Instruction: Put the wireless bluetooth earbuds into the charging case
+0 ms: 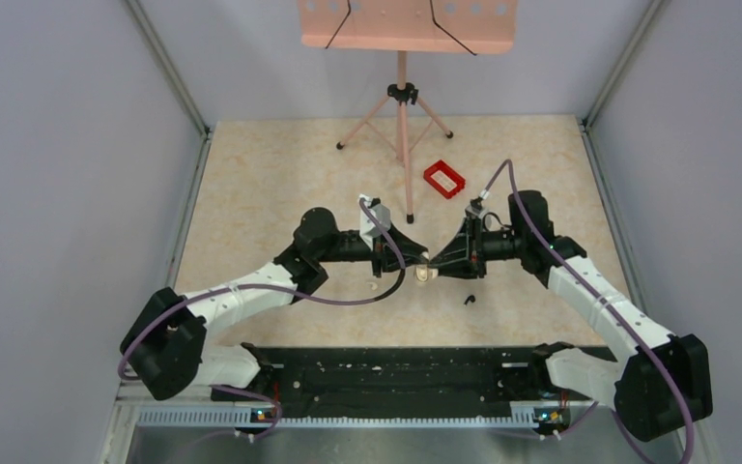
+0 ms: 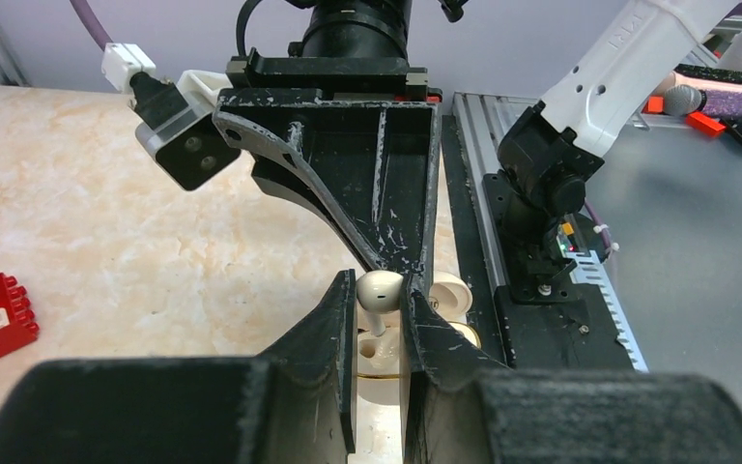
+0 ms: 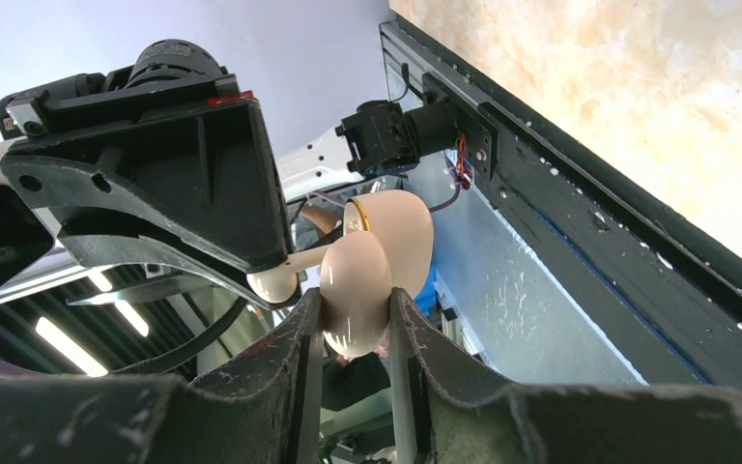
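Note:
A cream earbud (image 2: 380, 290) with a short stem is pinched in my left gripper (image 1: 423, 256), stem pointing down in the left wrist view. Just beyond it, the open cream charging case (image 2: 380, 365) with a gold rim shows a dark slot near the stem's end. My right gripper is shut on the case's lid, off the table; the lid (image 3: 408, 237) is swung open. From the right wrist view, the stem (image 3: 307, 258) reaches to the case edge; whether it enters a slot is hidden. A small pale piece (image 1: 373, 286), perhaps the other earbud, lies on the table.
A red tray (image 1: 444, 179) sits near the pink stand (image 1: 405, 155) at the back. Close to the right gripper lies a small black object (image 1: 470, 300). Both hands nearly meet mid-table, with free surface to the left.

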